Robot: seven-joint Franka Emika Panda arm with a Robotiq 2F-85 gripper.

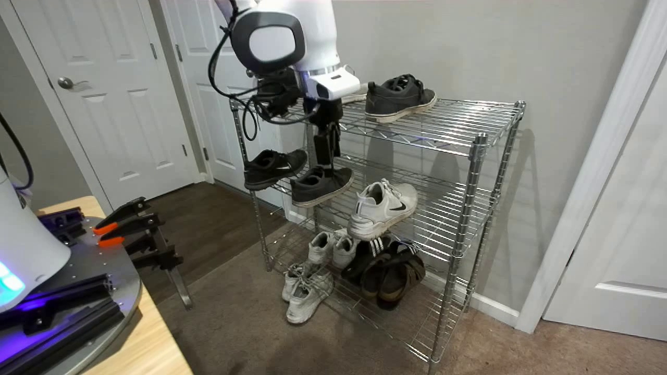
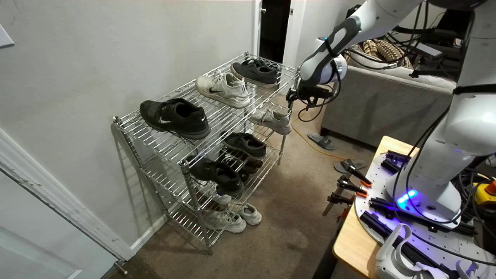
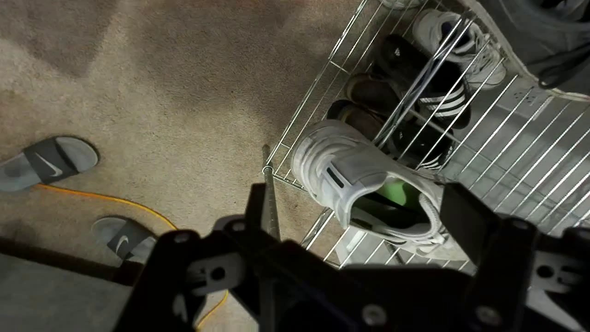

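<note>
My gripper is open, its two black fingers spread wide in the wrist view. A white sneaker (image 3: 368,174) with a green patch inside lies beyond them, partly covered by the right finger (image 3: 469,221). It sits at a front corner of the rack's middle shelf, as exterior view 2 shows with the white sneaker (image 2: 273,121). Nothing is visibly clamped, though contact with the shoe cannot be judged. In exterior view 1 the gripper (image 1: 326,150) hangs in front of the rack, overlapping the black shoe (image 1: 322,186) on the middle shelf.
On the wire rack's top shelf (image 2: 162,142) stand a black sneaker (image 2: 175,117), a white sneaker (image 2: 223,88) and a dark grey shoe (image 2: 255,71). Several shoes crowd the lower levels. Slides (image 2: 321,141) and an orange cord lie on open carpet beside the sofa (image 2: 372,107).
</note>
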